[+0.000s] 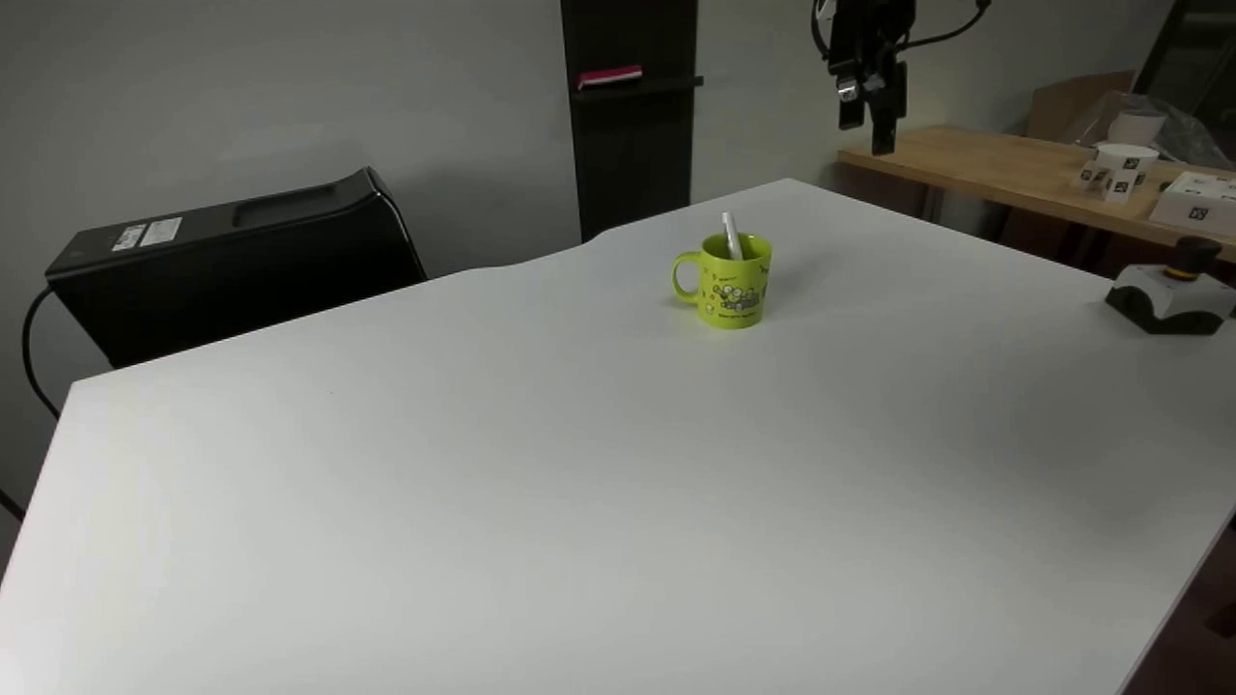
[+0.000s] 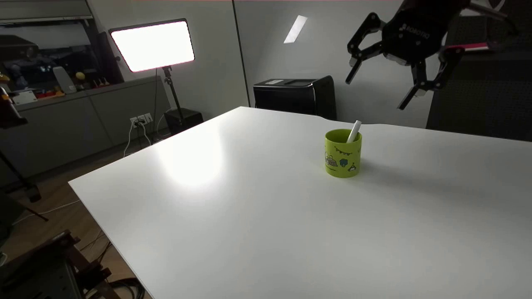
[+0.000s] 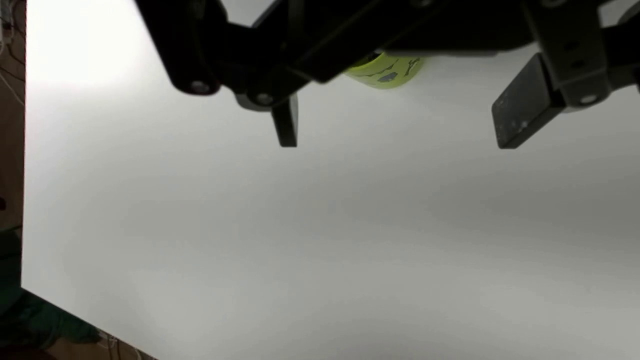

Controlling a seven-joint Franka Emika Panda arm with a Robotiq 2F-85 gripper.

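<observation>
A lime-green mug (image 1: 732, 290) with printed drawings stands upright on the white table (image 1: 463, 486), its handle toward the left in exterior view 1. Inside it leans a white stick-like object (image 2: 354, 131), probably a marker, its upper end above the rim. My gripper (image 2: 375, 95) hangs well above the table, open and empty, its two fingers wide apart. In the wrist view part of the mug (image 3: 387, 71) shows beyond the gripper's dark linkage, which covers the rest of it. The white object is hidden there.
A white-and-black device with a dark knob (image 1: 1176, 290) sits at the table's right edge in exterior view 1. A black bin-like box (image 1: 232, 266) stands behind the table. The tabletop around the mug is clear.
</observation>
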